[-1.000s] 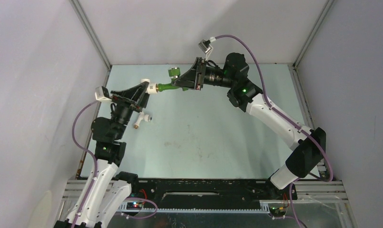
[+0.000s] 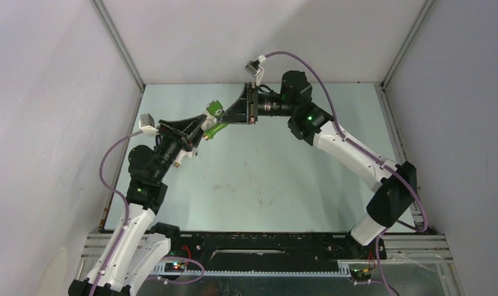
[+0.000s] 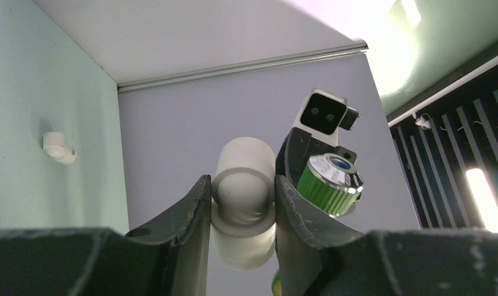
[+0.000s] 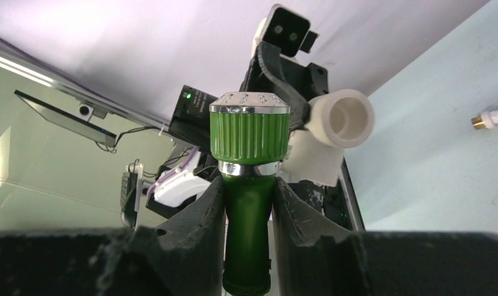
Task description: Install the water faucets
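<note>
My left gripper is shut on a white pipe fitting [image 3: 245, 159], which stands upright between its fingers in the left wrist view. Gripped in my right gripper is a green faucet valve [image 4: 247, 137] with a ribbed cap and silver rings. An open socket of the white fitting [image 4: 348, 118] faces the camera in the right wrist view, just right of the green cap. From above, the green valve [image 2: 215, 107] overlaps the white fitting [image 2: 208, 121]; whether they touch or join cannot be told. The valve's brass-coloured end points down and left.
A second white fitting [image 2: 184, 156] with a brass-coloured end lies on the table, partly covered by my left gripper from above. The table's middle and right [image 2: 283, 185] are bare. Pale walls close in the sides and back.
Both grippers have come closer together, the left moving right and the right moving left. The green valve has tilted, its lower end swinging down. The left gripper now covers part of the table's fitting.
</note>
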